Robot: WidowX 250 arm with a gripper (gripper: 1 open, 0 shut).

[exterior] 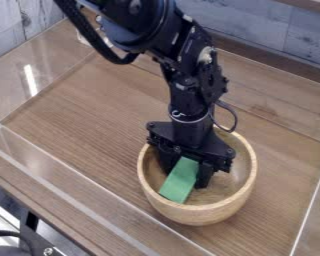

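Observation:
My black gripper point(190, 160) reaches down into a round beige bowl point(203, 213) at the lower middle of the camera view. It is shut on a green block point(179, 184), which lies slanted inside the bowl, its upper end hidden between the fingers. The fingertips are dark against the light wood inside the bowl.
The wooden table point(83, 130) is clear to the left of the bowl and to the right. A grey plank wall point(276, 50) runs along the back. A table edge with dark space beyond shows at the lower left.

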